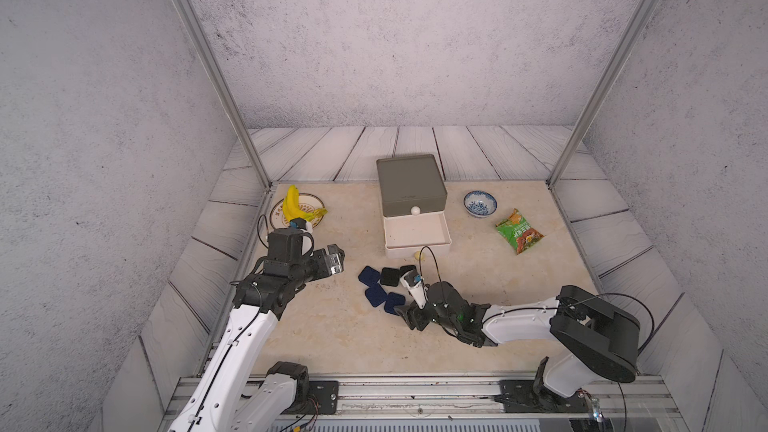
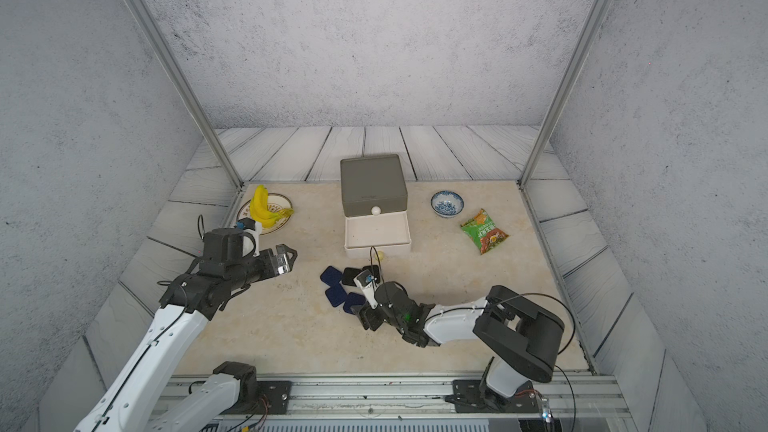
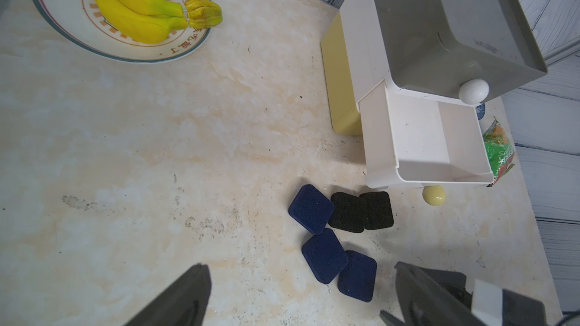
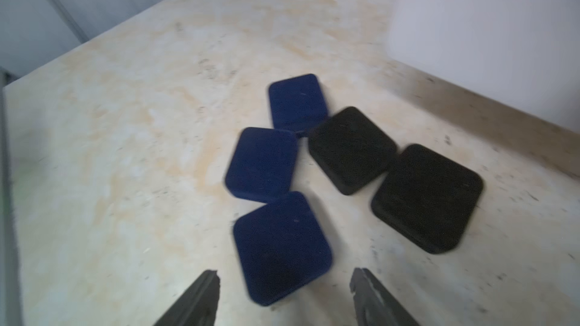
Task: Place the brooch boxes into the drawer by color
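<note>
Three dark blue brooch boxes [image 4: 281, 244] and two black brooch boxes [image 4: 427, 197] lie flat in a cluster on the table, some touching each other. Just behind them is the cabinet [image 1: 411, 184], its white drawer [image 1: 417, 229] pulled out and empty. My right gripper is open close to the nearest blue box, which shows ahead of and between its fingers, not gripped. To the left of the cluster, my left gripper hangs open above bare table with nothing held. The right arm hides part of the boxes in the top left view.
A plate [image 3: 66, 30] with bananas [image 3: 136, 12] sits at the back left. Right of the cabinet are a blue-patterned bowl [image 1: 480, 204] and a green snack bag [image 1: 518, 231]. A yellow knob [image 3: 433, 195] sticks out from the front of the drawer. The front left table is clear.
</note>
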